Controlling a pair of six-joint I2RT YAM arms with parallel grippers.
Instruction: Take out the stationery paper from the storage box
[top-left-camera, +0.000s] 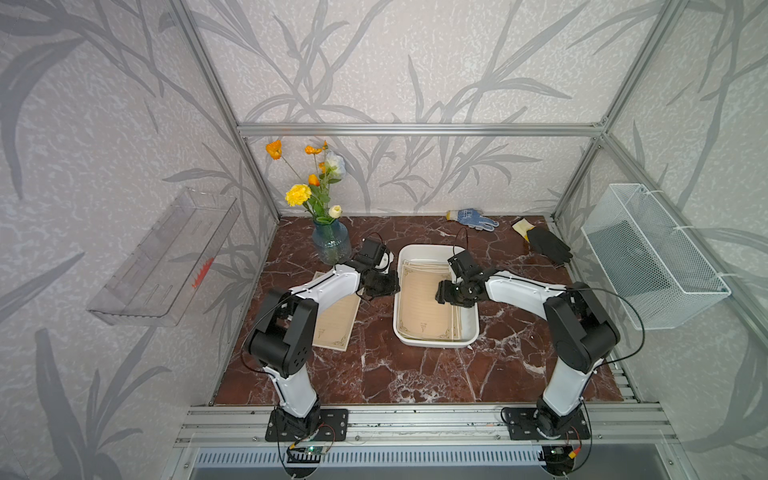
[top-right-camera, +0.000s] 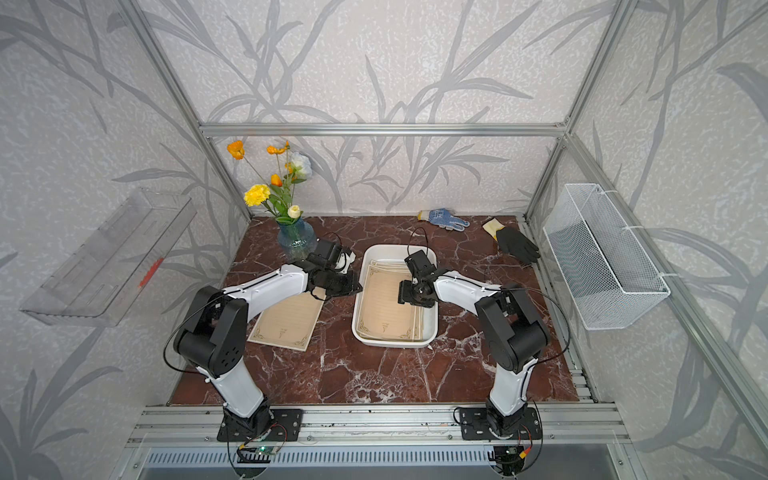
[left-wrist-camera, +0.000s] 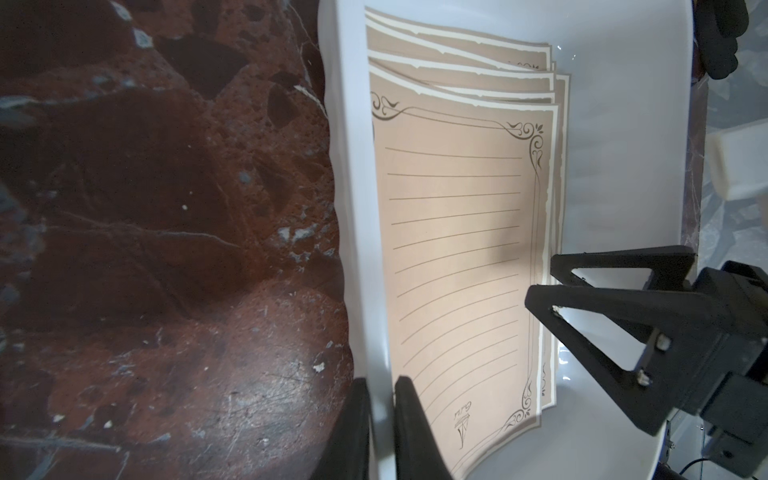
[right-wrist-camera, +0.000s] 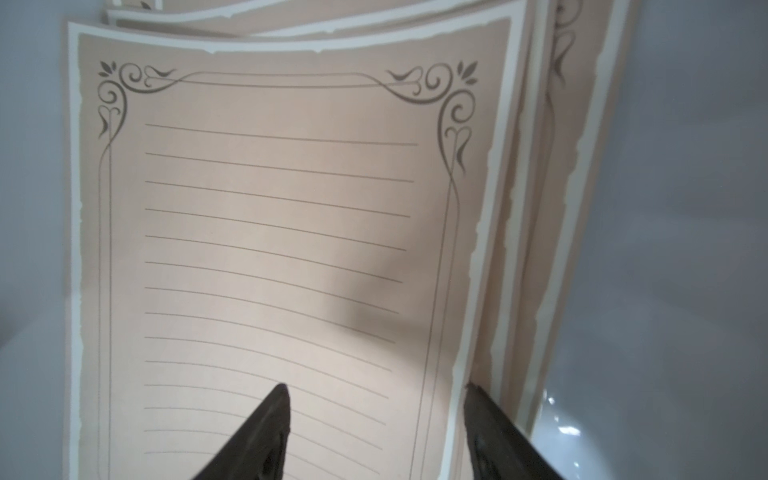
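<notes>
The white storage box (top-left-camera: 476, 332) stands mid-table with several sheets of beige lined stationery paper (top-left-camera: 424, 302) lying loosely stacked inside. My left gripper is shut on the box's left rim, its two dark fingers on either side of the white wall. Over the right part of the stack hovers my right gripper, its fingers spread wide with nothing between them. Its fingertips straddle the top sheet's right border (right-wrist-camera: 480, 264) in the right wrist view. Whether they touch the paper cannot be told.
More stationery paper (top-left-camera: 334, 324) lies on the table left of the box, partly under my left arm. A blue glass vase (top-left-camera: 331, 241) with flowers stands behind it. Gloves (top-left-camera: 473, 219) lie at the back. The table's front is clear.
</notes>
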